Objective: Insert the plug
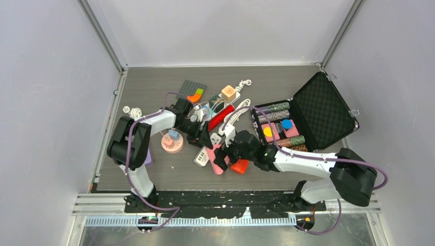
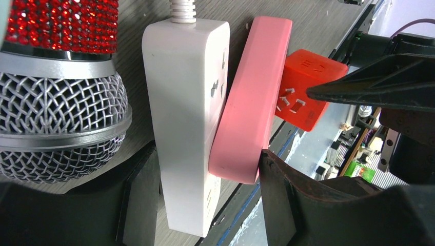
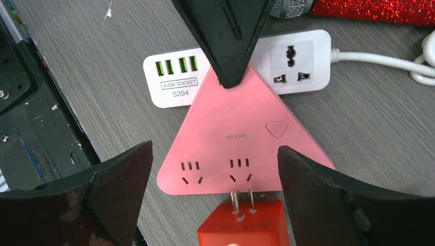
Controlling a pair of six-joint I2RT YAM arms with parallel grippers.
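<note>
A red cube plug (image 1: 239, 166) (image 3: 242, 228) lies beside the pink triangular socket (image 1: 214, 166) (image 3: 236, 133); in the right wrist view its metal pins point toward the socket's edge. The white power strip (image 1: 201, 156) (image 2: 174, 118) (image 3: 295, 61) lies against the socket's far side. My left gripper (image 1: 204, 141) has its fingers apart around the strip and socket; whether they press on them is unclear. My right gripper (image 1: 221, 156) stands open over the socket, with the plug showing between its fingers.
A red glittery microphone (image 1: 221, 118) (image 3: 374, 11) and coiled white cables lie behind. An open black case (image 1: 325, 110) fills the right, a round pink socket (image 1: 172, 146) sits left. Bare table (image 1: 277, 82) shows at the back.
</note>
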